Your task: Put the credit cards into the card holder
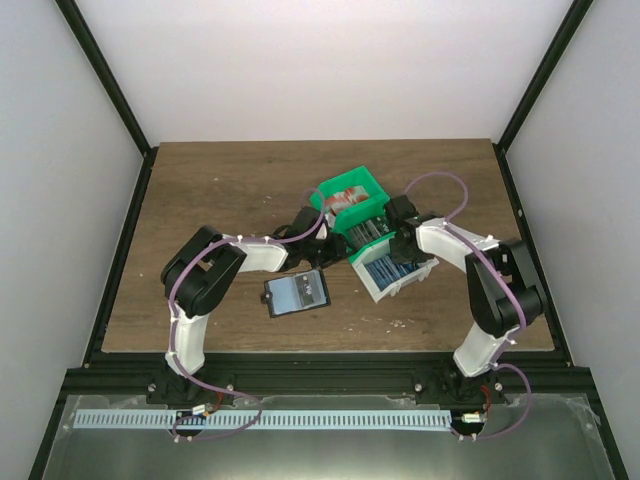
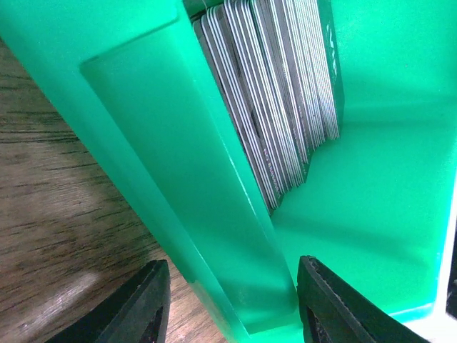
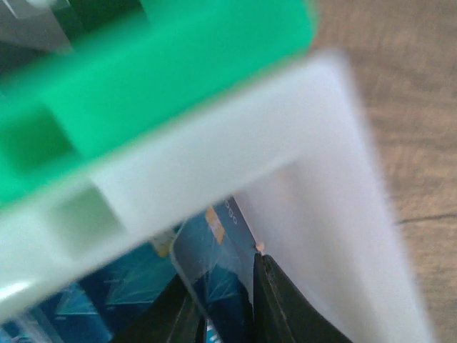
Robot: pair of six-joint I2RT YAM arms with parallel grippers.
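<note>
Blue cards (image 1: 383,272) stand in a row in the white bin (image 1: 381,292), partly covered by my right arm. One dark blue card (image 3: 230,268) leans near that bin's side wall in the right wrist view. My right gripper is low in the bin, its fingers parted around this card; the view is blurred. The left gripper is shut on the corner wall of the green bin (image 2: 207,186). Several grey cards (image 2: 268,86) stand packed inside that green bin.
A second green bin (image 1: 371,182) with red-and-white packets (image 1: 347,198) stands behind. An open black card holder (image 1: 297,293) carrying a dark grey card (image 1: 310,289) lies front left. The white bin's rim (image 3: 207,132) is close to my right fingers. Far left and right table areas are bare.
</note>
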